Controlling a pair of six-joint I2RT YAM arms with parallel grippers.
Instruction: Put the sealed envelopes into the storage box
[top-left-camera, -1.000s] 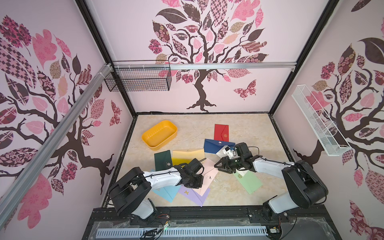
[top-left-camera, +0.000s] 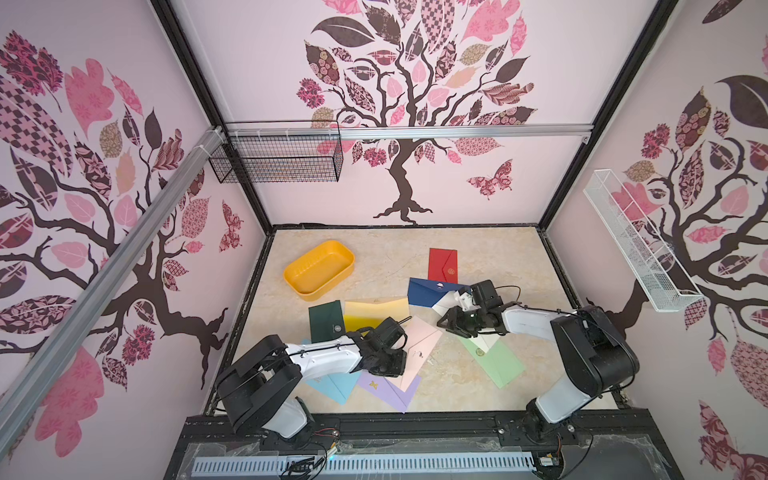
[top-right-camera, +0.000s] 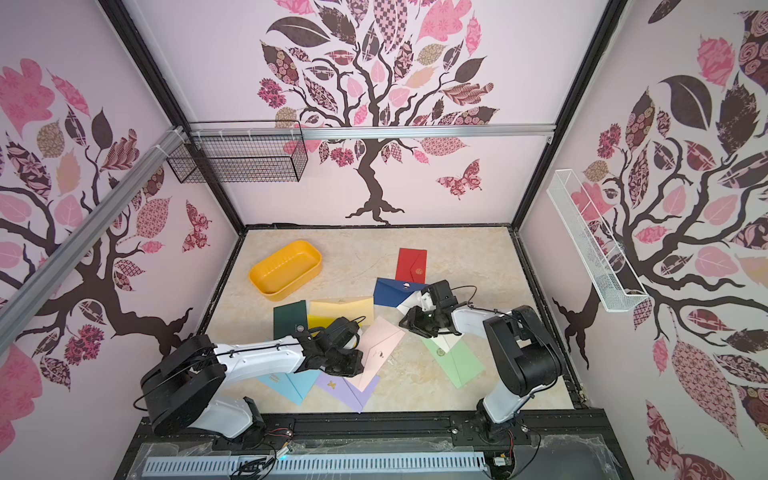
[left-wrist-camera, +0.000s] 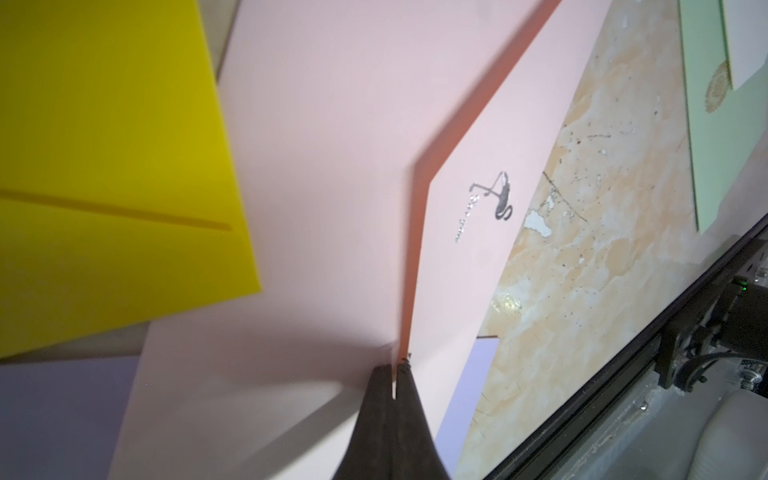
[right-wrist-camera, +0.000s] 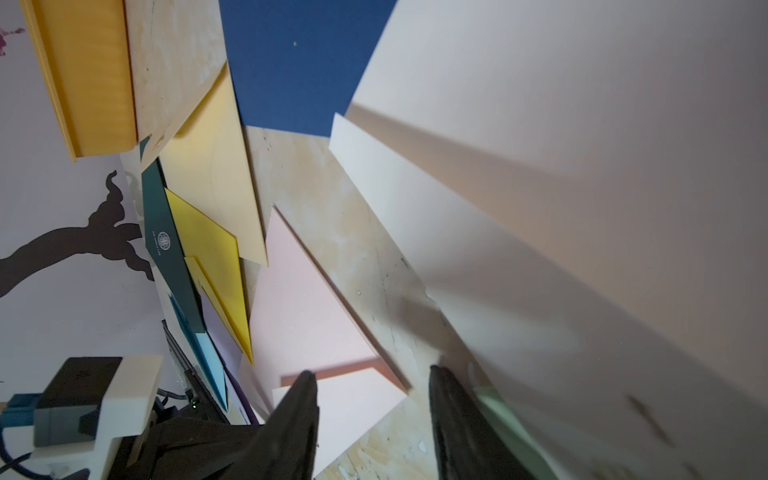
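Note:
The yellow storage box (top-left-camera: 318, 270) stands empty at the back left. Under my left gripper lies a pink envelope (left-wrist-camera: 320, 160); the gripper is shut, its tips at the raised edge of the flap, and whether paper is pinched there cannot be made out. My right gripper is open, nothing between its fingers. One finger is close beside the lifted edge of a white envelope (right-wrist-camera: 560, 200), which fills the right of the right wrist view and overlaps a mint green envelope (top-left-camera: 494, 364). Behind lie a blue envelope (top-left-camera: 424, 292) and a red envelope (top-left-camera: 442, 264).
Dark green (top-left-camera: 324, 318), yellow (left-wrist-camera: 104, 160), cream (right-wrist-camera: 212, 136), light blue (top-left-camera: 336, 388) and lilac (top-left-camera: 392, 389) envelopes crowd the left half, partly overlapping. Bare tabletop (top-left-camera: 384, 264) shows between the box and the red envelope, and at the right back.
The right gripper has moved right and slightly back, away from the pink envelope and beside the white one, its elbow now further left. The left arm is still.

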